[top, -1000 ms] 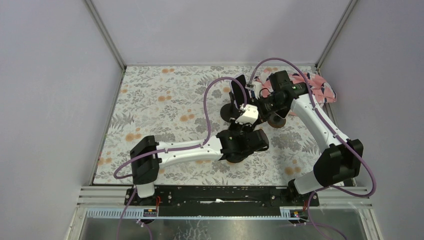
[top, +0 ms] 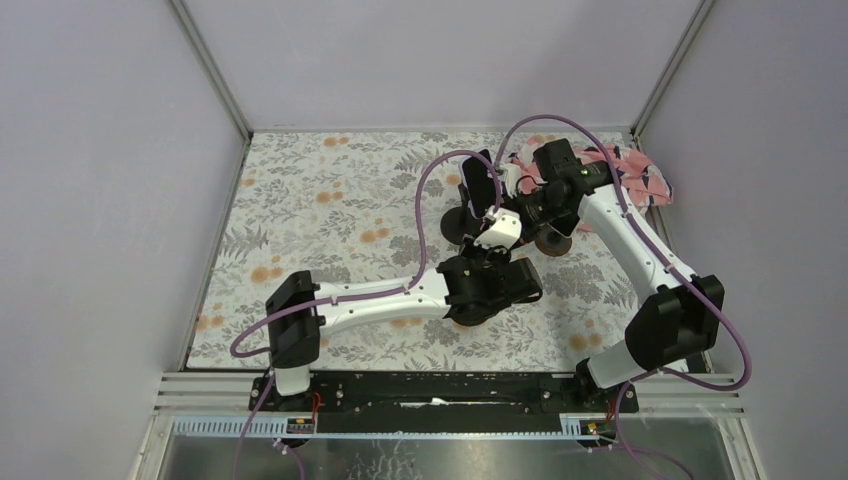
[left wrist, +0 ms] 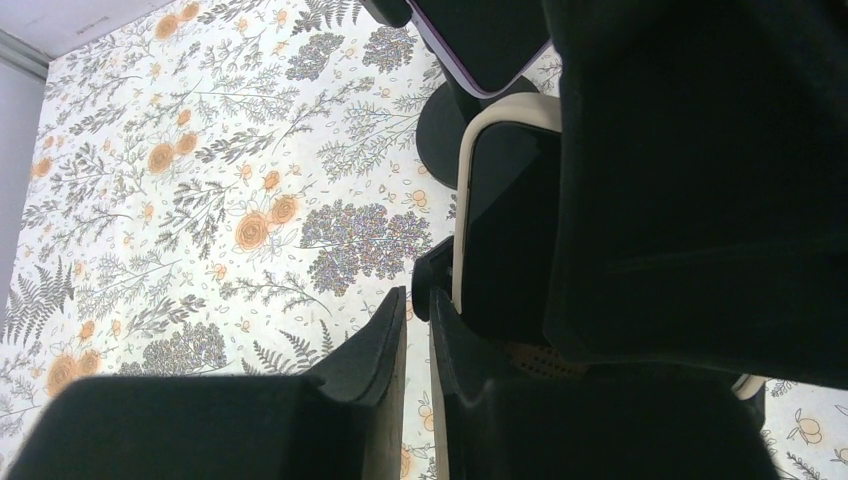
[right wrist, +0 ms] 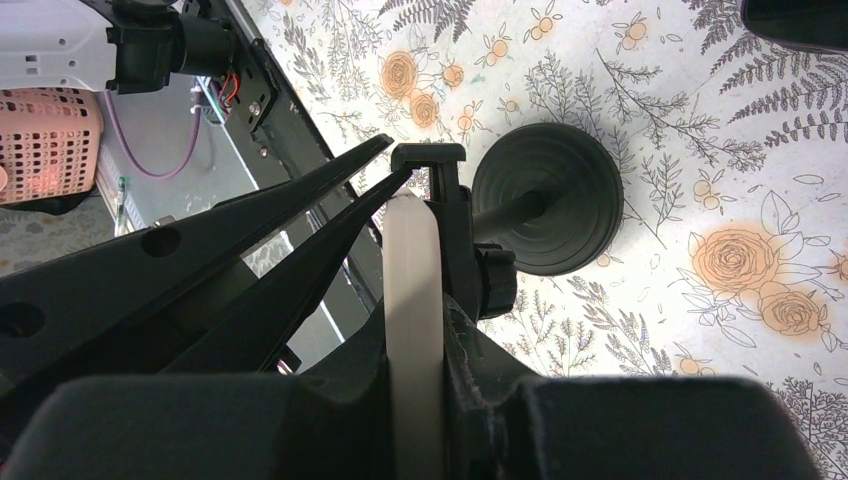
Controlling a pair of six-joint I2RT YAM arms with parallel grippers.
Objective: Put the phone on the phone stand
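Observation:
A phone with a beige edge [left wrist: 505, 220] sits at a black phone stand, mostly hidden by the arms in the top view. The stand's round base [right wrist: 570, 240] shows in the right wrist view. My right gripper is shut on the phone, whose pale edge runs between its fingers. My left gripper is at the phone's left edge beside a black stand part, its fingers slightly apart; whether anything is between them is unclear. In the top view both grippers meet near the middle right of the mat.
Another black phone [top: 478, 180] stands on a stand behind them. A pink cloth [top: 645, 175] lies at the back right. The mat's left half [top: 320, 220] is clear. A pink basket [right wrist: 45, 140] shows beyond the edge in the right wrist view.
Both arms have shifted very slightly since a second ago, the left arm a little to the right.

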